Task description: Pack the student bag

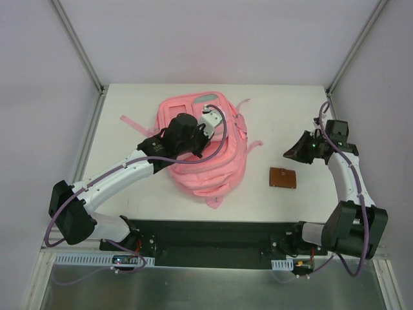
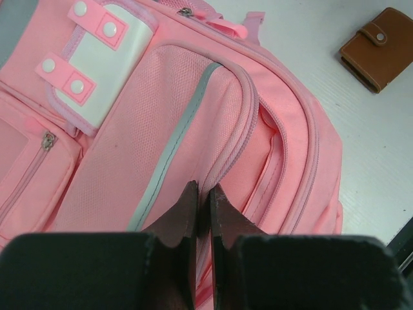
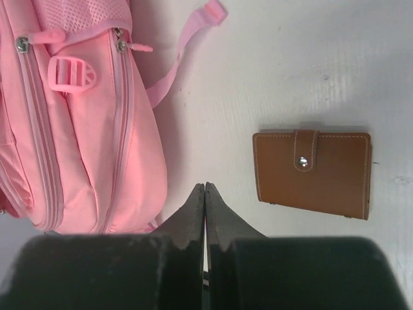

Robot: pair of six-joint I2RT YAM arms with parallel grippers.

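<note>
The pink backpack [image 1: 213, 174] lies on the white table, with my left gripper shut on the pink fabric edge of one of its compartments. A brown leather wallet with a snap tab lies flat on the table right of the bag, also visible at top right of the left wrist view [image 2: 377, 48]. My right gripper is over the table by the wallet, its fingertips close together with nothing visible between them.
A pink strap [image 3: 187, 35] reaches from the bag's right side onto the table. The table [image 1: 284, 110] is clear behind the wallet and around it.
</note>
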